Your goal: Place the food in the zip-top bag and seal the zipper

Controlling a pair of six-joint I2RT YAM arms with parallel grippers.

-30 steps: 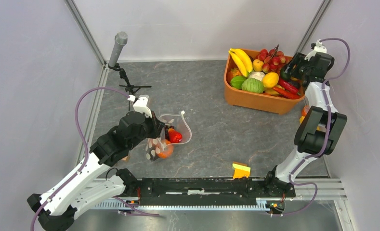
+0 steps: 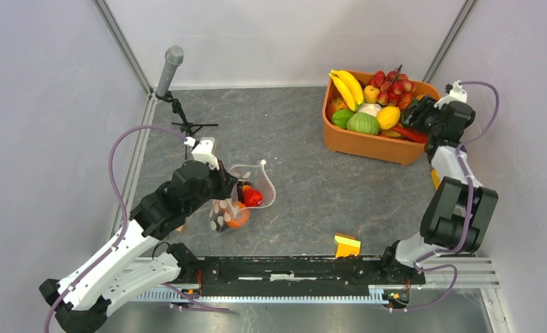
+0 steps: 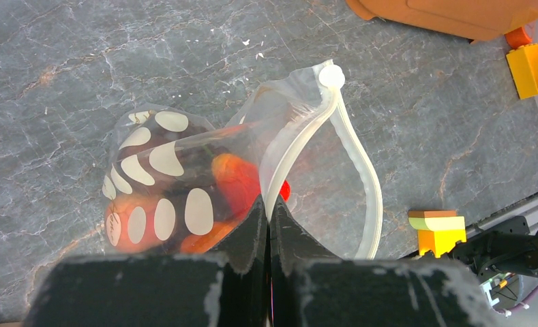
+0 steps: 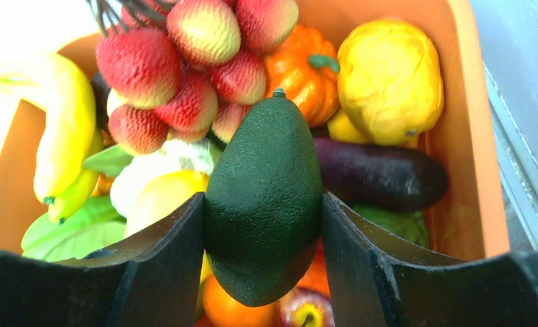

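Observation:
In the right wrist view a dark green avocado (image 4: 262, 197) is pinched between the fingertips of my right gripper, hanging above the other food in the orange bin (image 4: 481, 136). The clear zip top bag (image 3: 279, 136) has its mouth held wide, a white slider (image 3: 331, 76) at the far corner. My left gripper is shut on the near side of the bag's rim. Inside the bag lie a red pepper-like item (image 2: 252, 197) and a round orange item (image 2: 238, 216), with dark food partly hidden behind the printed ovals.
Bananas (image 2: 348, 89), a red fruit cluster (image 2: 392, 87) and other produce fill the bin at the back right. A yellow-and-orange block (image 2: 346, 245) sits near the front edge. Between bag and bin the grey table is bare. A microphone stand (image 2: 177, 104) rises at the back left.
My right gripper has shifted slightly toward the front left. The left arm and the bag have stayed put.

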